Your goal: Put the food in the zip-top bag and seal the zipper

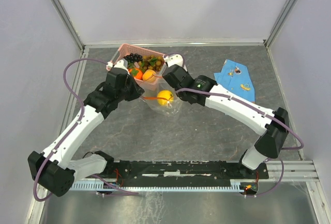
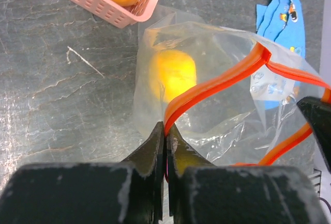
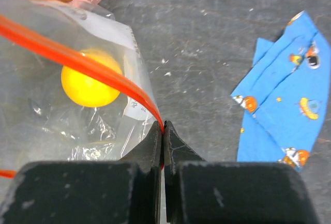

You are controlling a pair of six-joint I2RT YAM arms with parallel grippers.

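Observation:
A clear zip top bag (image 1: 173, 111) with an orange zipper strip is held up between my two grippers, its mouth gaping. Inside it rests a round yellow-orange fruit (image 2: 173, 74), seen through the film. My left gripper is shut on the zipper edge at one side of the mouth. At the opposite side, my right gripper is shut with the strip's thin edge running between its fingertips. From above, the left gripper (image 1: 141, 95) and right gripper (image 1: 177, 93) flank the fruit, and the arms hide parts of the bag.
Just behind the bag stands a pink basket (image 1: 120, 52) holding dark grapes (image 1: 133, 58), an orange-red fruit (image 1: 135, 73), another orange fruit (image 1: 149, 75) and greenery. A folded blue cloth (image 1: 235, 81) lies on the right. The front of the table is bare.

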